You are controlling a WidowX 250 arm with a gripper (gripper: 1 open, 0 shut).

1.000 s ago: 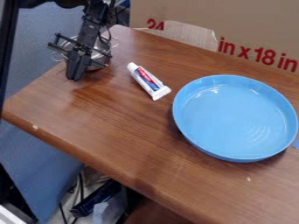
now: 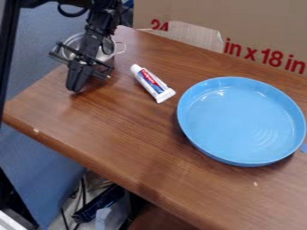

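The black gripper [image 2: 79,83] hangs low over the left back of the wooden table, in front of a metal bowl-like object [image 2: 106,47] that it partly hides; whether its fingers are open or shut is unclear. A white toothpaste tube [image 2: 153,83] with red and blue print lies to its right, apart from it. A large light blue plate [image 2: 240,122] rests on the right part of the table.
The wooden tabletop [image 2: 144,153] is clear at the front and middle. A cardboard box [image 2: 252,27] with red lettering stands along the back. The table's left edge drops off to a blue-grey area with cables and bags below.
The arm has shifted very slightly over the last second around the metal object; the tube and plate have stayed in place.
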